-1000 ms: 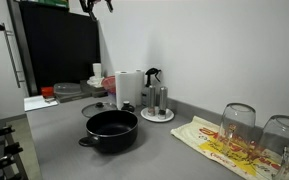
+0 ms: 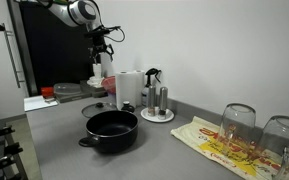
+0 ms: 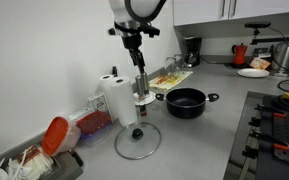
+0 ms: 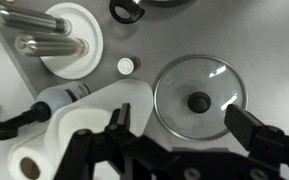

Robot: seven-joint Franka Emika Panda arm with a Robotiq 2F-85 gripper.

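My gripper (image 2: 114,35) is open and empty, high above the counter's back end. In the wrist view its two black fingers (image 4: 246,125) stand wide apart. Below it lies a round glass lid (image 4: 200,97) with a black knob, flat on the grey counter. A black two-handled pot (image 2: 111,130) stands uncovered on the counter, with the lid (image 2: 99,110) behind it in exterior view 1. Two white paper rolls (image 3: 119,98) stand upright beside the lid.
A white plate (image 2: 157,115) holds two metal grinders near a spray bottle (image 2: 153,77). Red and clear containers (image 3: 61,134) sit by the wall. Upturned glass jars (image 2: 238,122) rest on a patterned cloth (image 2: 200,137). The counter (image 3: 206,146) in front of the pot is clear.
My gripper has come down from near the top of exterior view 1 and shifted slightly to the right. The pot, lid and other items have stayed in place.
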